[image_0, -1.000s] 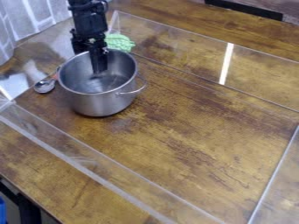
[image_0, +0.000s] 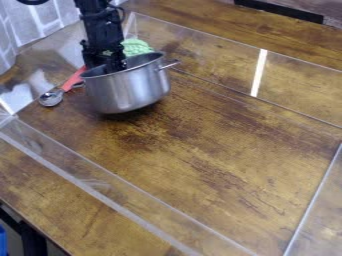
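Note:
A large steel pot (image_0: 128, 92) sits in the upper left of the wooden table, with a handle sticking out at its right rim. My black gripper (image_0: 110, 58) is down at the pot's back rim; its fingers are too small and dark to tell whether they hold the rim. A silver spoon (image_0: 51, 98) lies left of the pot, near a red utensil (image_0: 75, 78). A green object (image_0: 136, 46) lies behind the pot, partly hidden.
The wooden table (image_0: 227, 150) is clear across the middle and right. Transparent walls or strips run along the front left, back and right edges.
The pot has shifted up in the view, toward the back, and its opening looks tilted. The red utensil shows more at its left. My gripper has moved slightly with it.

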